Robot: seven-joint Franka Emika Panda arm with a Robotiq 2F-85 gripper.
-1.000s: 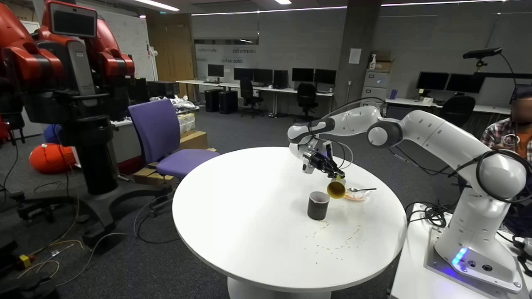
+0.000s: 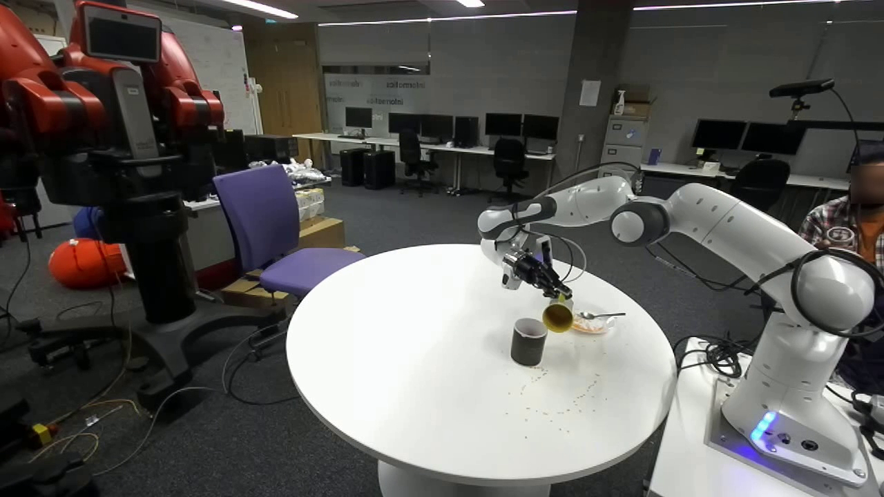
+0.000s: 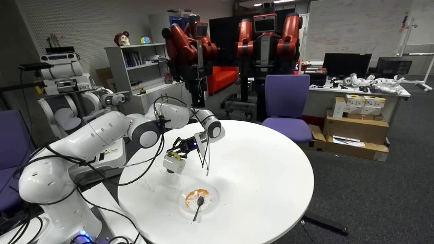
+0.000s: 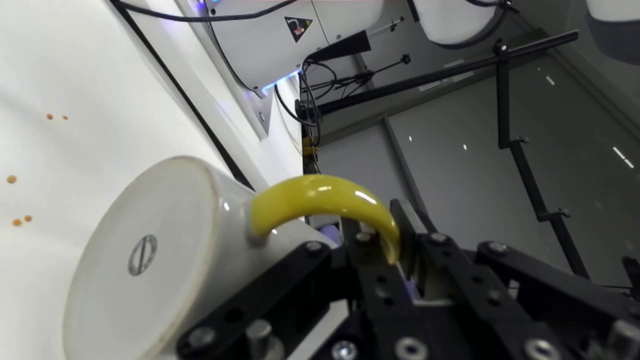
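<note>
My gripper is shut on the yellow handle [image 4: 321, 195] of a white mug [image 4: 156, 264] with a yellow inside. In the wrist view the mug lies on its side in the air, its base facing the camera. Exterior view 1 shows the yellow mouth of this mug [image 2: 559, 316] tipped toward the front, above and right of a dark grey mug [image 2: 527, 343]. That dark mug stands upright on the round white table [image 2: 398, 348]. From exterior view 2, the held mug [image 3: 174, 164] hides most of the dark one.
A plate [image 3: 199, 198] holding orange bits and a spoon [image 3: 198, 208] lies close to the held mug. Small orange crumbs [image 2: 572, 407] are scattered on the table in front of the dark mug. The table's left half is clear.
The held mug and gripper have barely shifted, with the mug's mouth very slightly higher. The dark mug, plate and crumbs look unmoved.
</note>
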